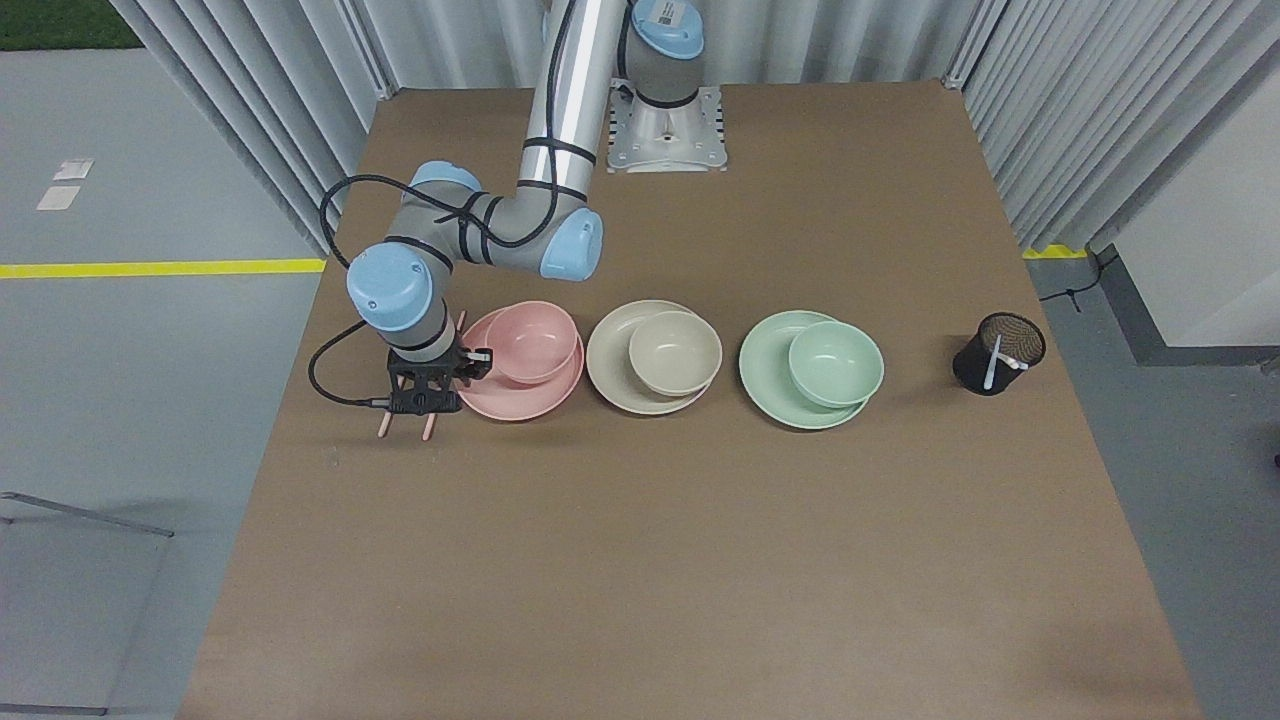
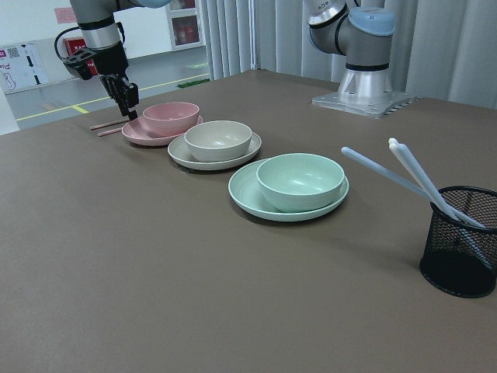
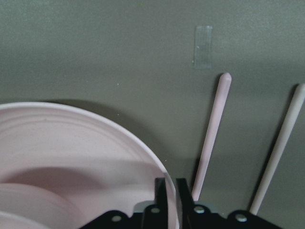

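Note:
My gripper hangs over the left rim of the pink plate [image 1: 518, 401], which holds a pink bowl [image 2: 170, 116]. Its two black fingers stand slightly apart in the wrist view, with the plate's edge below; whether anything is between them is unclear. Two pink chopsticks lie on the table beside the plate: one [image 3: 212, 133] nearer it, the other [image 3: 279, 148] farther out, both angled and partly under the gripper in the front view.
A cream plate with bowl [image 1: 674, 354] and a mint plate with bowl [image 1: 836, 364] stand in a row to the right. A black mesh cup [image 1: 978, 370] holds pale sticks at the far right. The table's front half is clear.

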